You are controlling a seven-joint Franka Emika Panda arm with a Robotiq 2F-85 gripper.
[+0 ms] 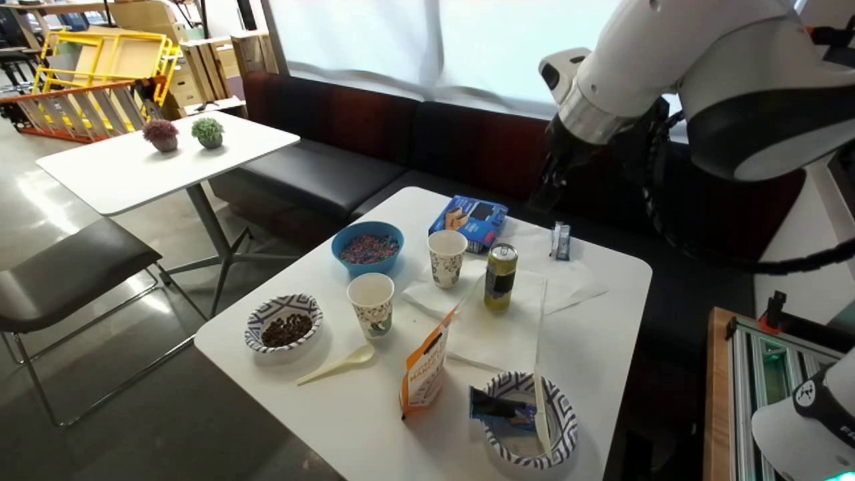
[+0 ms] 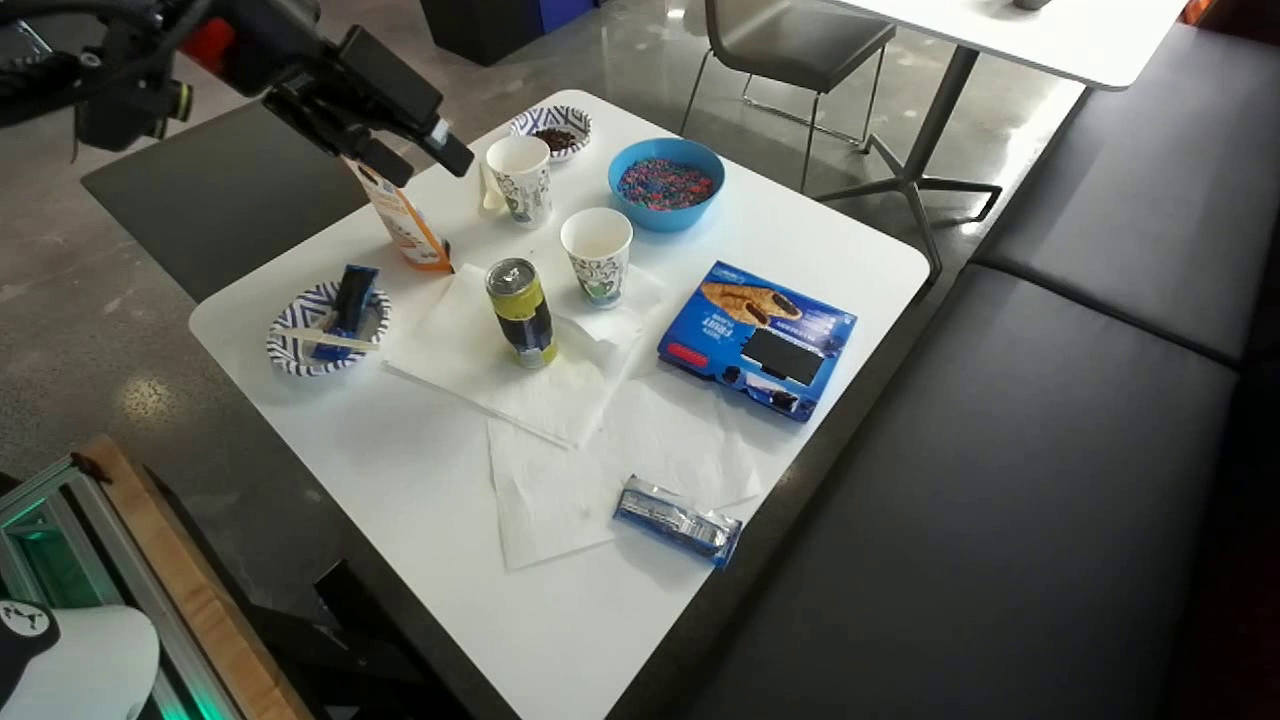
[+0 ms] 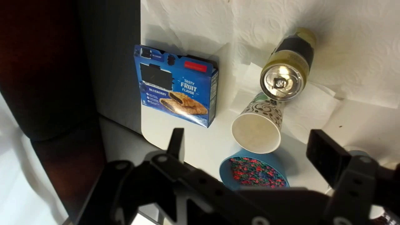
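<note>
My gripper is open, with nothing held between its fingers; in exterior view 1 it hangs [image 1: 550,192] above the table's bench side. Below it, in the wrist view, lie a blue snack box [image 3: 180,84], an upright yellow-green can [image 3: 287,71], a patterned paper cup [image 3: 258,129] and a blue bowl [image 3: 227,174] of colourful bits. A wrapped bar [image 2: 678,520] rests partly on a napkin near the table edge. A dark blue packet [image 2: 348,306] lies in a patterned bowl [image 2: 292,314] beside a pale utensil.
An orange-and-white pouch [image 1: 425,373] stands near a second paper cup [image 1: 372,308]. Farther left are a pale spoon [image 1: 336,365] and a patterned bowl [image 1: 260,341] with brown pieces. The table's near corner [image 2: 576,654] is bare; a black bench [image 2: 960,516] runs alongside.
</note>
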